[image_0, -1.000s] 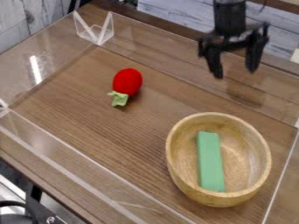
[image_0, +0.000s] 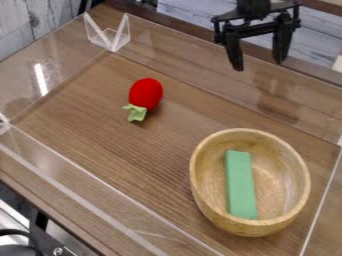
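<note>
A wooden bowl (image_0: 214, 208) sits at the lower right, with a long green block (image_0: 242, 184) lying inside it. A red strawberry-like object (image_0: 146, 94) with a pale green top rests left of the middle of the table. My black gripper (image_0: 258, 50) hangs high at the top right, well above and behind the bowl, its two fingers apart with nothing between them.
The wooden table (image_0: 94, 150) is largely clear in the middle and on the left. Clear plastic corner pieces show at the upper left and left edge. A black cable lies at the bottom left corner, off the table.
Over the last second my gripper has risen toward the top edge of the view. The bowl, green block and red object have not moved.
</note>
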